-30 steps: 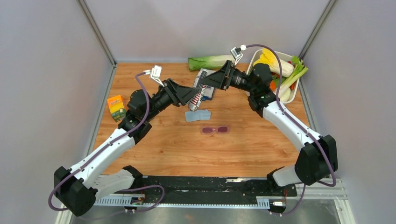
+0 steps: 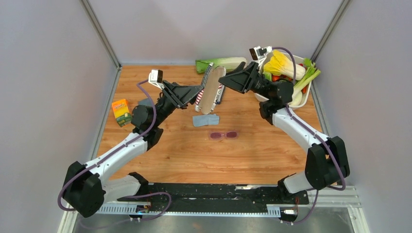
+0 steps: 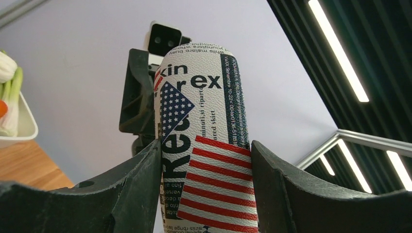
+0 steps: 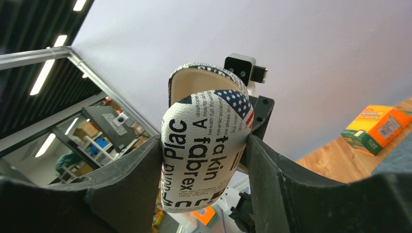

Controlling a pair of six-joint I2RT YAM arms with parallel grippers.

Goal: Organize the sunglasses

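Between my two grippers, above the table, an eyeglass case (image 2: 211, 87) with newspaper print and a flag pattern stands open, its beige lining showing. My left gripper is shut on one half of it, a finger pressed to each side. On the other half, my right gripper is shut, its fingers touching both sides. A gap at the top separates the halves in the right wrist view. Pink-framed sunglasses (image 2: 223, 135) lie on the table in front of the case. Just behind them rests a blue-grey cloth (image 2: 206, 120).
An orange and green box (image 2: 121, 112) stands at the left. A leek-like vegetable (image 2: 221, 64) lies along the back, and a white basket (image 2: 304, 101) of vegetables occupies the back right. A dark item (image 2: 220, 95) is partly hidden beneath the case. The table's front is clear.
The case has gone from closed to open, showing its lining. My right gripper has moved right, away from the left one; the left has shifted slightly. Sunglasses and cloth have stayed put.
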